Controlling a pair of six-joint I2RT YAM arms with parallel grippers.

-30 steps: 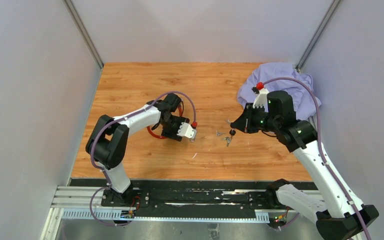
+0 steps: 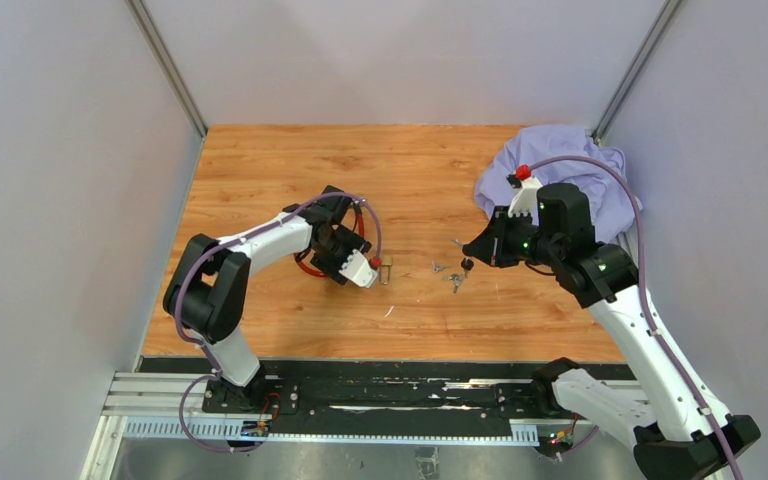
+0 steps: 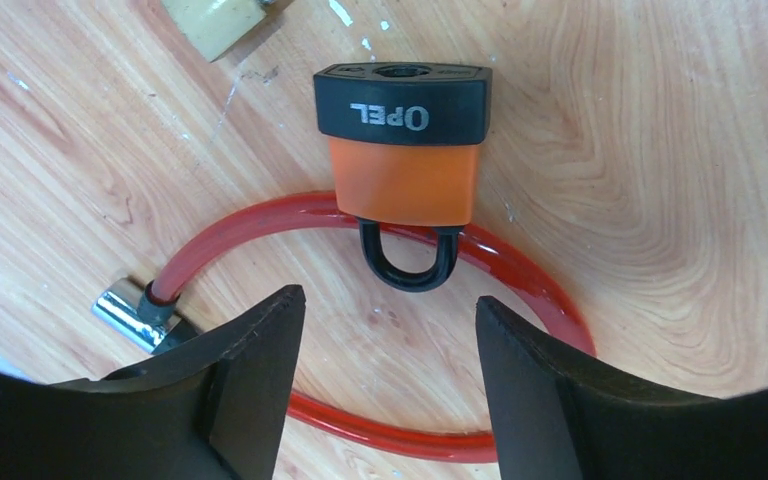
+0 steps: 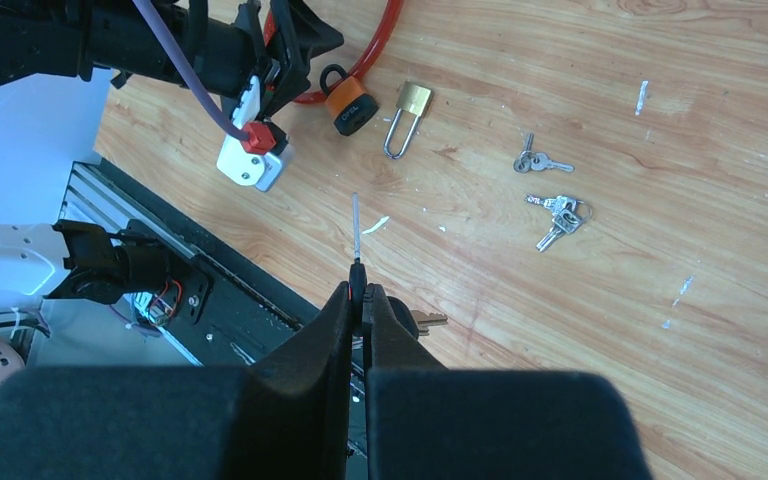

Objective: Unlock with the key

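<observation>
An orange padlock [image 3: 403, 180] with a black "OPEL" cap lies in the left wrist view, its keyhole facing away from my left gripper. That gripper stands open, fingers apart, with the black shackle just ahead of the gap. A red cable lock [image 3: 275, 215] curves under the padlock. My right gripper is shut on a black-headed key [image 4: 356, 230], whose blade points straight ahead of the fingertips. More keys [image 4: 427, 322] hang beside its fingers. In the right wrist view a brass padlock [image 4: 413, 98] lies next to the orange one.
Two bunches of loose silver keys, one small [image 4: 540, 160] and one on a ring [image 4: 563, 215], lie on open wood. A lavender cloth [image 2: 560, 150] is crumpled at the back right. Bare table fills the back and front middle.
My left gripper has shifted left in the top view and its wrist has turned, uncovering the brass padlock. The right arm with its key has hardly moved.
</observation>
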